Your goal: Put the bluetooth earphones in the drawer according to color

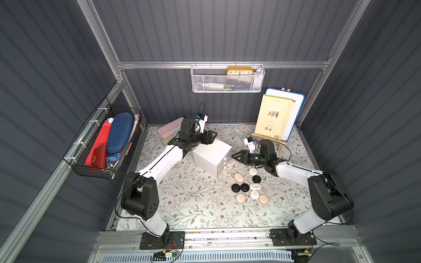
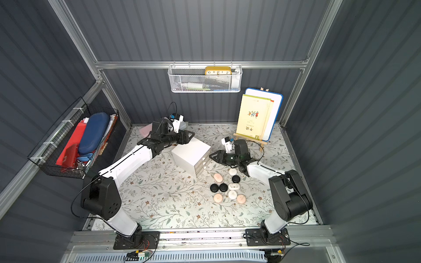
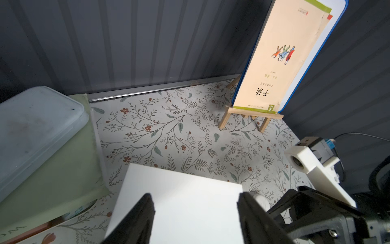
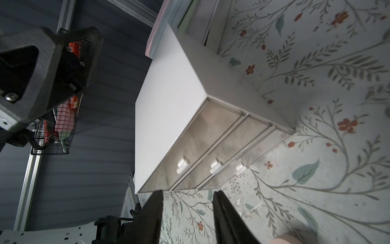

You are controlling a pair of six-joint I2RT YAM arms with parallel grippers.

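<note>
A white box [image 1: 210, 151] with three small drawers stands mid-table, their knobs [image 4: 182, 164] facing right. My left gripper is open over the box's top. My right gripper is open just right of the drawer fronts, nothing visible between its fingers. In front of it lie earphone cases in pink [image 1: 239, 178], black [image 1: 244, 187] and white [image 1: 255, 186].
A pink box [image 1: 168, 127] and other containers stand at the back left. An easel with a booklet [image 1: 272, 116] is at the back right. A wire basket [image 1: 100, 162] hangs left. The front-left table is clear.
</note>
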